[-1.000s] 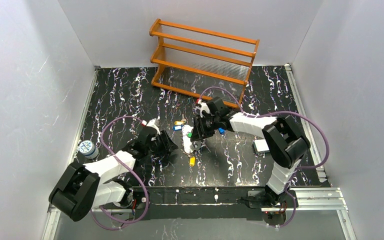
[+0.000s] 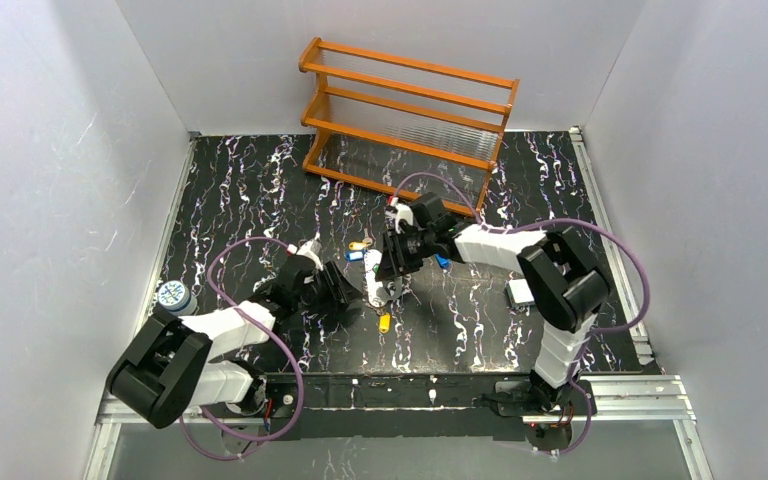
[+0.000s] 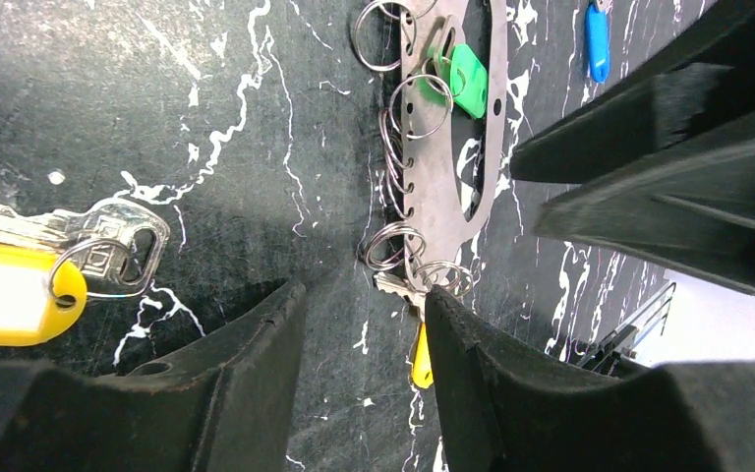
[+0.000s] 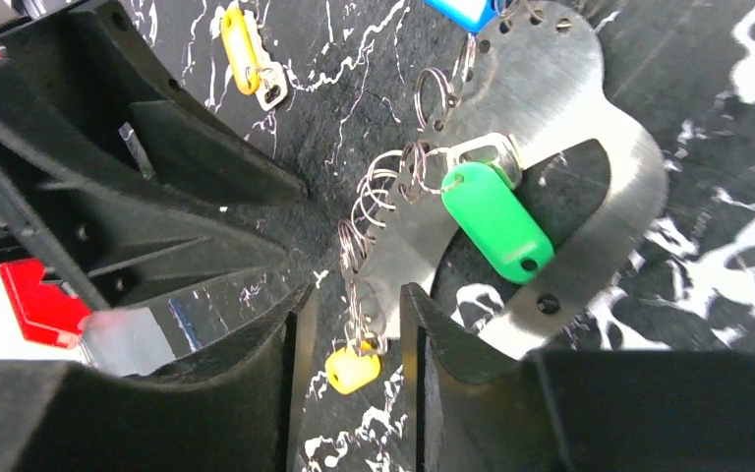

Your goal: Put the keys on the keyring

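A flat metal keyring plate (image 4: pixel 541 74) with small wire rings along its edge lies on the dark marbled table. The green key tag (image 4: pixel 496 221) rests on it, its ring at the plate's row of holes; in the top view my right gripper covers this tag. That right gripper (image 2: pixel 388 268) is part open above the plate, nothing between its fingers. My left gripper (image 2: pixel 353 290) hovers left of the plate, also part open and empty. A key with a yellow tag (image 3: pixel 5 295) lies apart from the plate, and another yellow tag (image 3: pixel 422 356) is at the plate's end.
Blue tags (image 2: pixel 355 256) (image 3: pixel 598 44) lie near the plate. A wooden rack (image 2: pixel 410 95) stands at the back, a white box (image 2: pixel 520 292) at the right and a round white container (image 2: pixel 173 296) at the left. Both grippers are close together.
The right gripper shifted left over the plate, covering the green tag. The left gripper moved slightly right, nearer the plate. The tags look unmoved.
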